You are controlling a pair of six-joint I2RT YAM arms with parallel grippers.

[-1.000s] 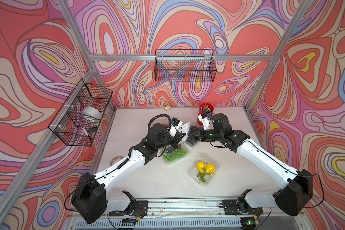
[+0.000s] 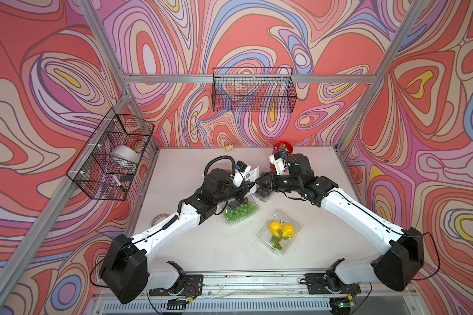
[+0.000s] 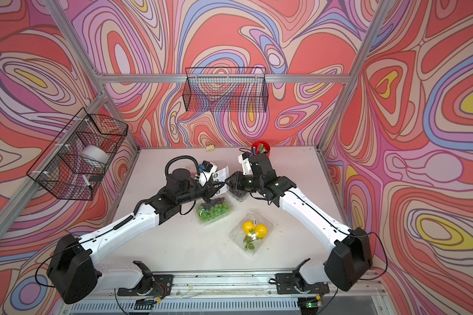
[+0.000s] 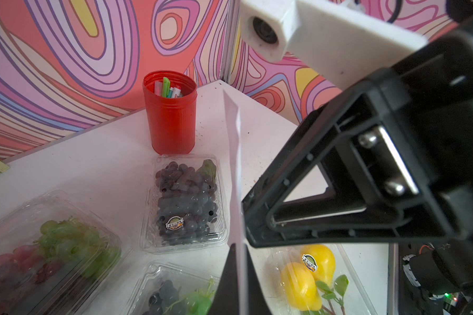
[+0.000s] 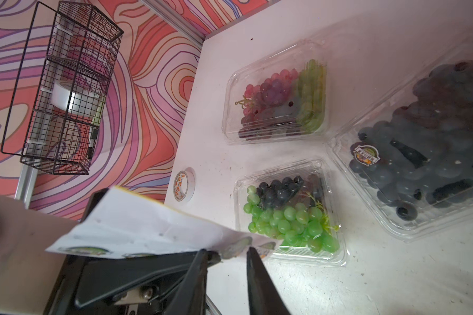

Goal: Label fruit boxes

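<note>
A white label sheet with round labels along its lower edge is pinched in my left gripper, which is shut on it; the left wrist view shows it edge-on. My right gripper faces the sheet's edge with its fingers slightly apart; one label [image 5: 239, 246] sits just above its tips. Clear boxes stand below: green and black grapes [image 5: 294, 223], red and green grapes [image 5: 276, 99], dark grapes [image 4: 186, 202], yellow lemons [image 4: 304, 278]. The dark grape and lemon boxes each bear a round label; none shows on the other two.
A red cup [image 4: 170, 118] of pens stands at the back, behind the dark grapes. A tape roll [image 5: 184, 185] lies near the left table edge. Wire baskets [image 2: 255, 92] hang on the frame. The table's front right is clear.
My right gripper has moved slightly left, closing in on the label sheet. The left arm and its sheet have barely moved, and the boxes stay put.
</note>
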